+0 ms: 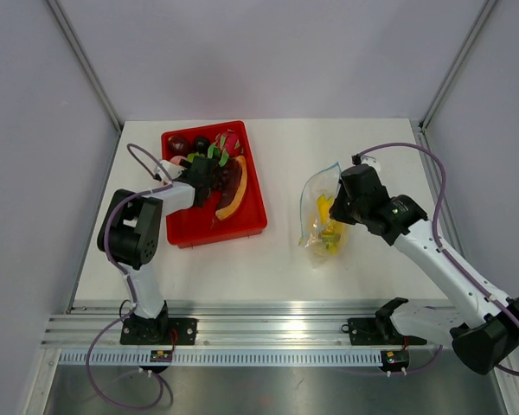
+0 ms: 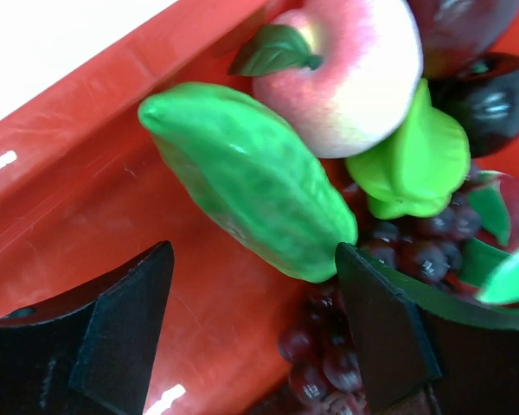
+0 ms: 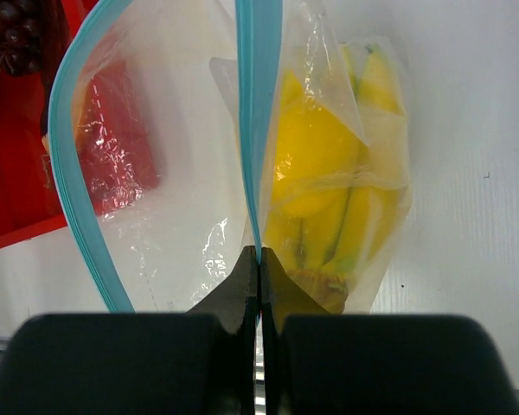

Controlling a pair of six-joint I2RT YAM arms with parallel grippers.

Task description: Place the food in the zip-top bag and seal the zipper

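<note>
The clear zip top bag (image 1: 312,205) stands right of centre, mouth gaping, with its blue zipper rim (image 3: 67,164) bowed apart; yellow food (image 3: 316,164) shows inside it. My right gripper is shut on one side of that rim, the blue strip running down between the fingertips. Over the red tray (image 1: 258,220), my left gripper is open, fingers spread. A wrinkled green vegetable (image 2: 251,173) lies just beyond those fingertips, its lower end near the right finger (image 2: 381,320). I cannot tell how far the fingertips are above it.
A peach (image 2: 346,73), a light-green fruit (image 2: 411,160) and dark grapes (image 2: 324,354) crowd the green vegetable. A yellow curved piece (image 1: 234,192) and a dragon fruit (image 1: 228,140) share the tray. Between tray and bag the white table (image 1: 281,156) is bare.
</note>
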